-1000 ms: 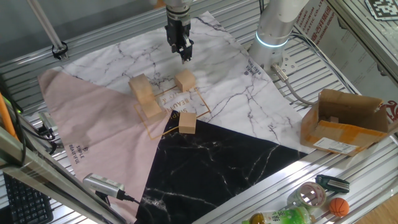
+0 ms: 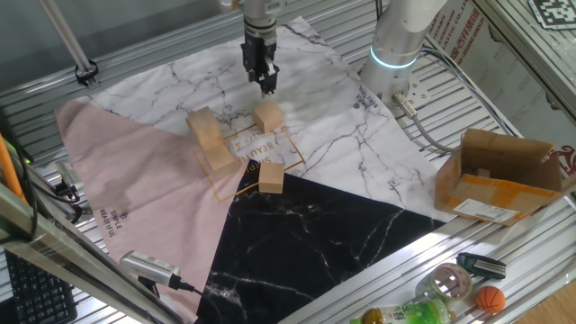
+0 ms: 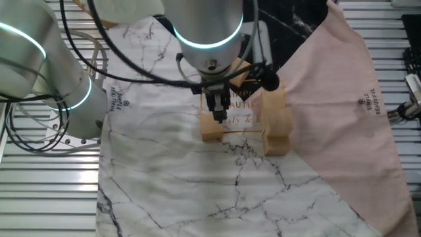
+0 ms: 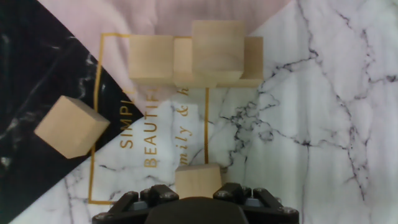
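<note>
My gripper stands open, its fingers (image 4: 152, 195) wide apart in the wrist view. A lone wooden block (image 4: 198, 180) shows between and beyond them, partly hidden by the gripper body. In exterior view 1 the gripper (image 2: 268, 92) hangs just above and behind that block (image 2: 268, 114), apparently not holding it. Another single block (image 4: 73, 127) rests across the gold line by the black part of the cloth. Along the opposite side stands a group of blocks, with a raised block (image 4: 217, 50) above a lower one (image 4: 151, 57).
A cloth with white marble (image 2: 333, 117), pink (image 2: 135, 171) and black (image 2: 297, 243) parts covers the table. An open cardboard box (image 2: 490, 184) stands on the right. Tape, a bottle and an orange ball (image 2: 490, 299) lie at the front right. White cloth around the blocks is clear.
The gripper has come down slightly, nearer the lone block below it. The blocks have stayed where they were.
</note>
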